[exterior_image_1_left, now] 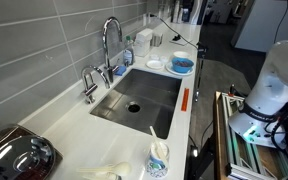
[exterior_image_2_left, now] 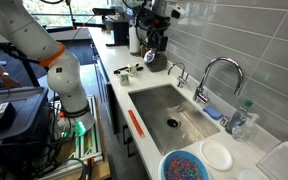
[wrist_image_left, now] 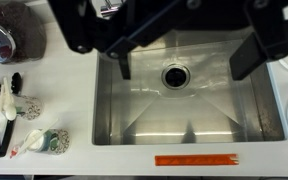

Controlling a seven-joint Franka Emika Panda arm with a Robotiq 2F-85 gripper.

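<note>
High above the counter, my gripper (exterior_image_2_left: 156,32) hangs open with nothing between its fingers. In the wrist view its two dark fingers (wrist_image_left: 249,58) stand wide apart over the empty steel sink (wrist_image_left: 144,125). An orange-red stick-like object (wrist_image_left: 196,160) lies on the counter along the sink's front edge; the same strip (exterior_image_1_left: 185,99) shows in the first exterior view. A patterned cup (exterior_image_1_left: 157,160) with something pale sticking out of it stands at the near end. Beside it lie pale utensils (exterior_image_1_left: 106,169).
A blue bowl (exterior_image_2_left: 184,168) and a white plate (exterior_image_2_left: 215,153) sit past the sink's other end. A tall faucet (exterior_image_1_left: 111,42), bottles (exterior_image_1_left: 128,52) and a smaller tap (exterior_image_1_left: 88,82) line the wall. A lidded pot (exterior_image_1_left: 22,156) occupies the near corner.
</note>
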